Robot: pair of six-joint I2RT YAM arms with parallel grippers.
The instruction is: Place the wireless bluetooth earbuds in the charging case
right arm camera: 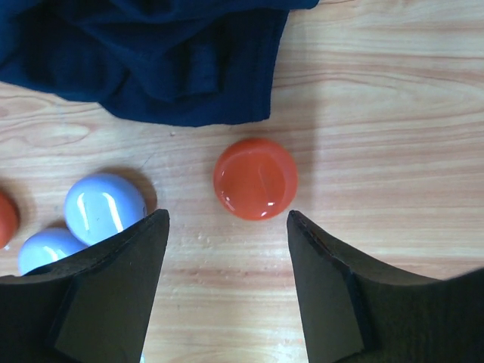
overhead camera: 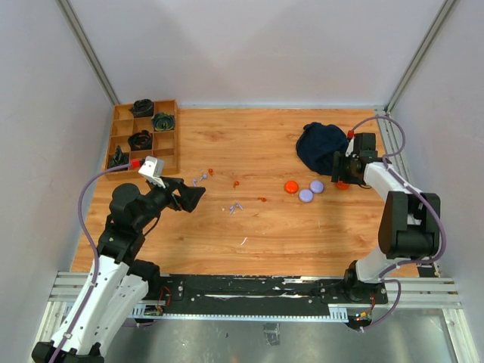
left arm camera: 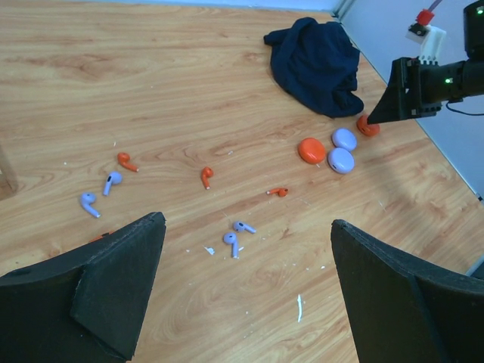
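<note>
My left gripper [overhead camera: 189, 195] hangs open over the left of the table; in its wrist view [left arm camera: 248, 265] blue earbuds [left arm camera: 231, 240] and red earbuds [left arm camera: 206, 175] lie loose ahead. My right gripper is above a red round case [right arm camera: 255, 178] at the right. Its fingers show apart with no object visible between their tips; whether they grip anything is unclear. Two lilac-blue cases [overhead camera: 305, 195] and another red case [overhead camera: 291, 187] lie left of it.
A dark navy cloth [overhead camera: 321, 145] lies behind the cases. A wooden compartment tray [overhead camera: 165, 157] with dark coils stands at back left. The table [overhead camera: 242, 144] is mostly clear at centre and front.
</note>
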